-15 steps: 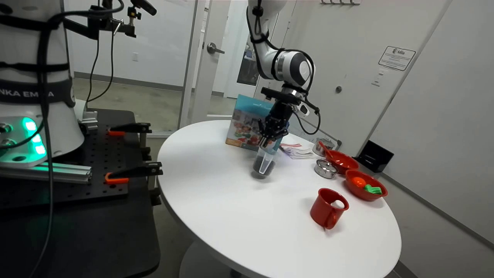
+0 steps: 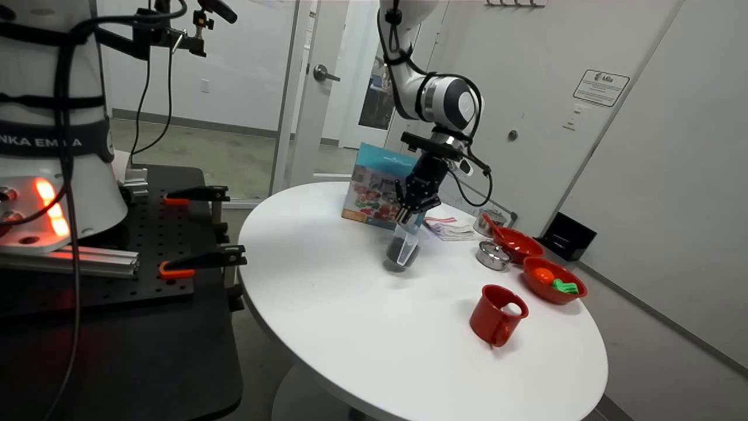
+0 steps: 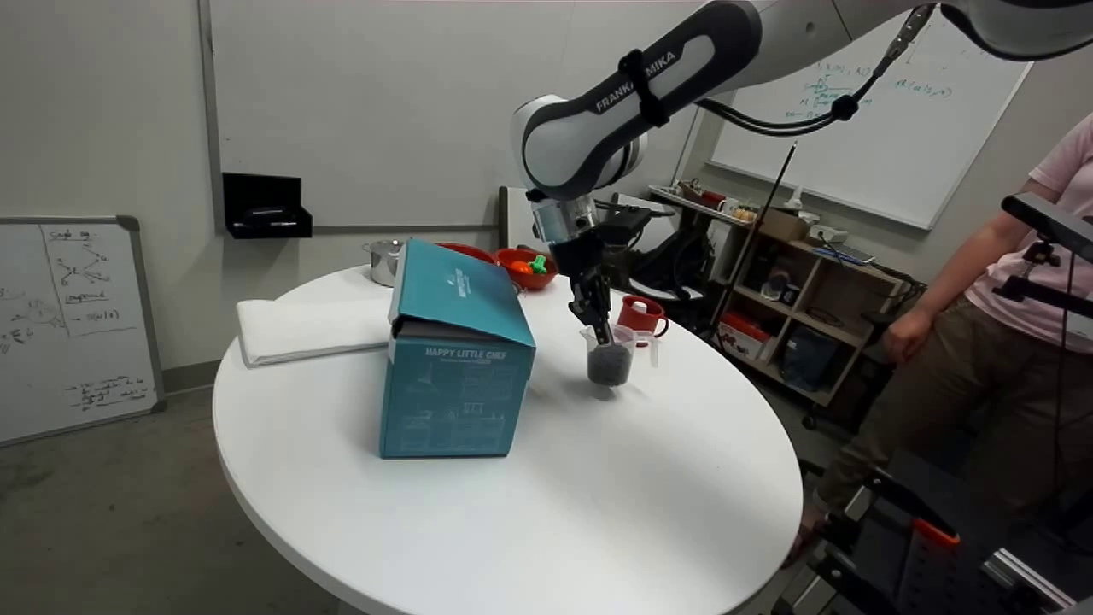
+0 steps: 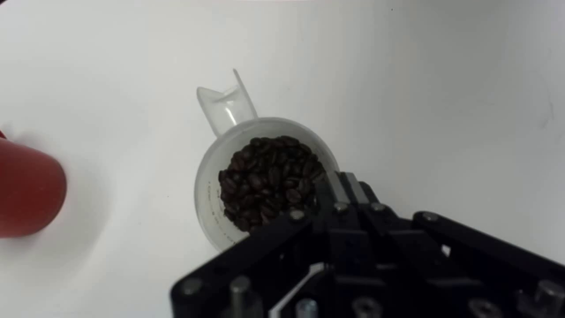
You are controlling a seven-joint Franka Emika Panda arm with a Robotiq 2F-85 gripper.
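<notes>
A clear plastic measuring cup [image 4: 212, 209] holds dark coffee beans [image 4: 270, 183]; its handle [image 4: 228, 108] points away from the fingers in the wrist view. My gripper is shut at the cup's side, with the thin rim running in between its fingertips. In exterior view 1 the gripper [image 2: 404, 217] reaches down to the top of the cup [image 2: 403, 249], which looks upright or slightly tilted. Exterior view 2 has the gripper [image 3: 602, 333] at the same cup [image 3: 610, 364]. Whether the cup's base touches the table cannot be made out.
A red mug [image 2: 496, 319] with something white inside stands off to one side. Beyond are red bowls [image 2: 550, 280], a small metal pot [image 2: 492, 256], and folded cloth [image 2: 452, 228]. A teal box [image 3: 461, 389] stands close by. The table's near part [image 2: 336, 294] is clear.
The arm and the cup have shifted slightly together to the right in exterior view 1. The lights on the robot base have gone from green to red-orange. The mug and bowls have stayed put.
</notes>
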